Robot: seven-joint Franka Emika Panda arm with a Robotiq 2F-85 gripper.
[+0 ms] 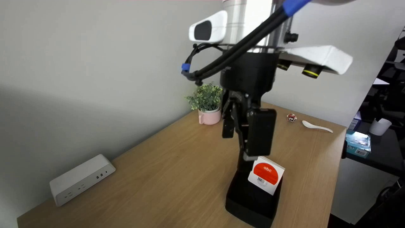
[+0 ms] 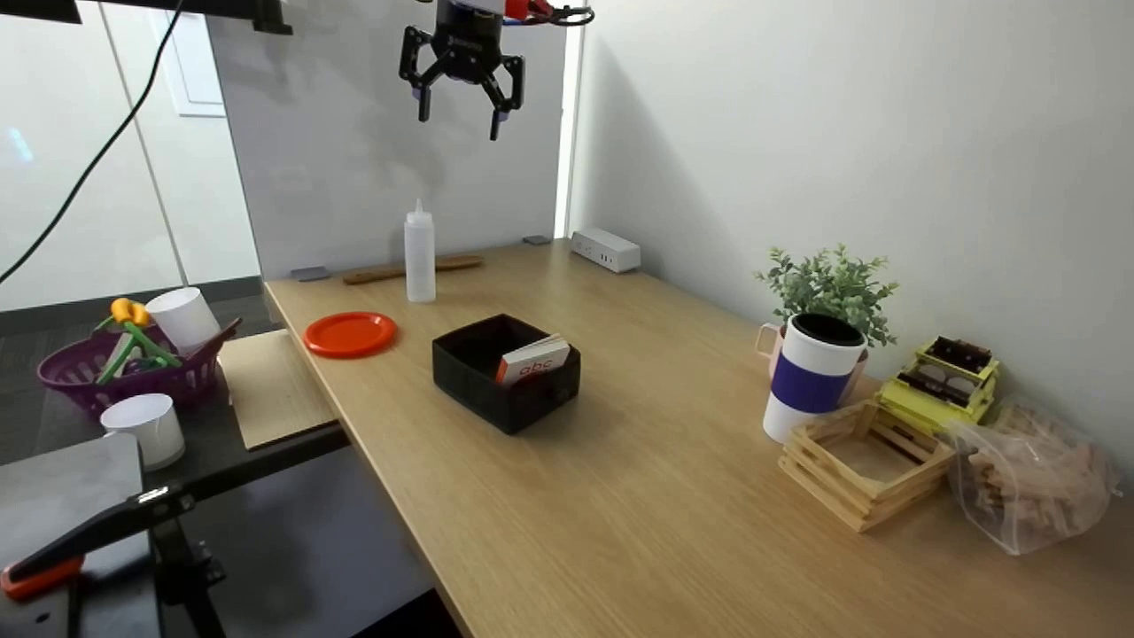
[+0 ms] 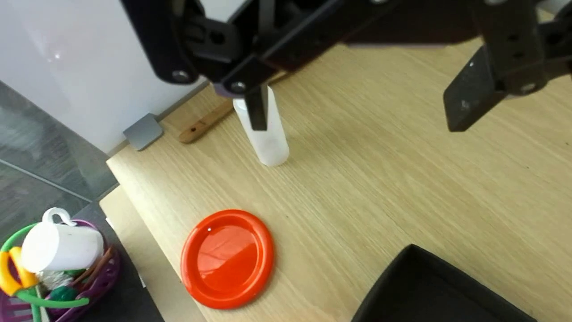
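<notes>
High above the table hangs my gripper (image 2: 459, 122), its fingers spread wide with only air between them. Below it stands a black open box (image 2: 468, 388) on the tabletop. Inside the box a white card pack with a red "abc" circle (image 1: 266, 172) leans against one side, its top above the rim. From the wrist, just a corner of the black box (image 3: 423, 284) shows at the bottom, and the card pack is out of that view. In the wrist view the gripper spans bare wood, one finger overlapping a white squeeze bottle (image 3: 271, 142).
A red plate (image 2: 351, 334) lies near the table edge, with a wooden utensil (image 2: 372, 275) behind it. By the wall stand a power strip (image 2: 606, 250), a potted plant (image 2: 824, 285), a purple-banded cup (image 2: 804, 388) and a wooden crate (image 2: 850, 478). The middle of the table is clear.
</notes>
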